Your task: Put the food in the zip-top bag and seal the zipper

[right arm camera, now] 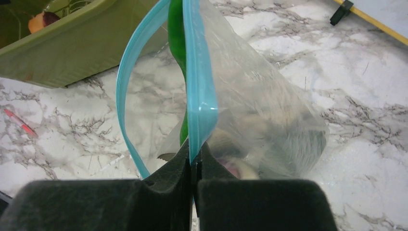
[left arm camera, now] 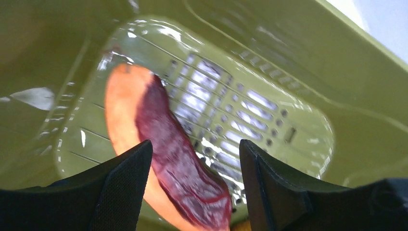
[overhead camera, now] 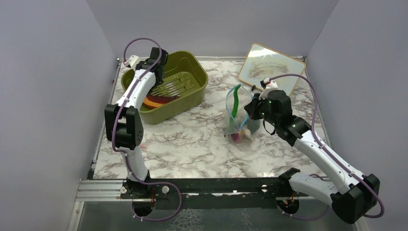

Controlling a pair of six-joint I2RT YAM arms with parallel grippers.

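Note:
Inside the green bin (overhead camera: pixel 185 103), an orange-and-dark-red elongated food piece (left arm camera: pixel 173 163) lies on the slotted floor. My left gripper is open over it, fingers apart with nothing between. On the counter stands the clear zip bag (right arm camera: pixel 264 110) with blue zipper, holding a long green item (overhead camera: pixel 235 103) and some pale, purple and grey pieces at the bottom, partly blurred by the plastic. My right gripper is shut on the bag's blue zipper edge, holding the bag upright and open.
A framed white board (overhead camera: pixel 272 62) lies at the back right with a black clip. A small red pen-like object (right arm camera: pixel 20 122) lies on the marble. The counter's front middle is clear.

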